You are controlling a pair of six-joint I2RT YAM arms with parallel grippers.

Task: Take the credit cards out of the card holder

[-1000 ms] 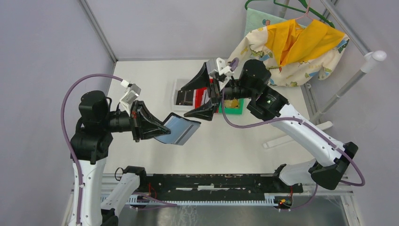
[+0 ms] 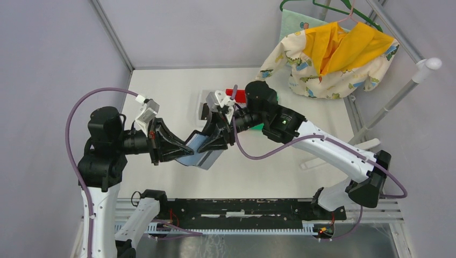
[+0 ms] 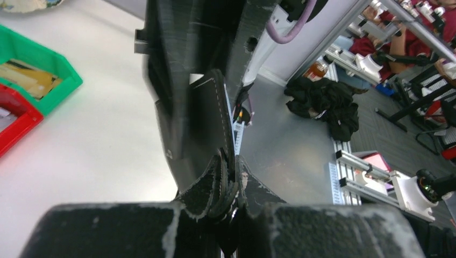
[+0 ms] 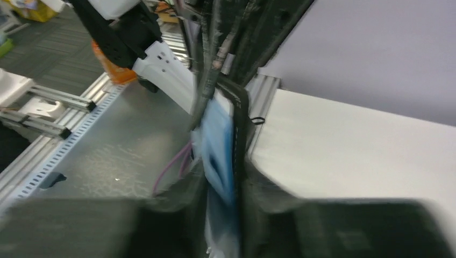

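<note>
The card holder hangs in the air over the table, its pale blue face up in the top view. My left gripper is shut on its edge; there the holder shows black stitched leather. From the other side my right gripper has its fingers around the far part of the holder. In the right wrist view, the holder's blue face runs down between the blurred right fingers. Whether they press on it cannot be made out. No separate card shows clearly.
Behind the right gripper, a white bin, a red bin and a green bin stand side by side, partly covered in the top view. Clothes hang at the back right. The front of the table is clear.
My right gripper has come left and down from wide open beside the holder, and its fingers have drawn together around it. The left arm and holder stay almost in place.
</note>
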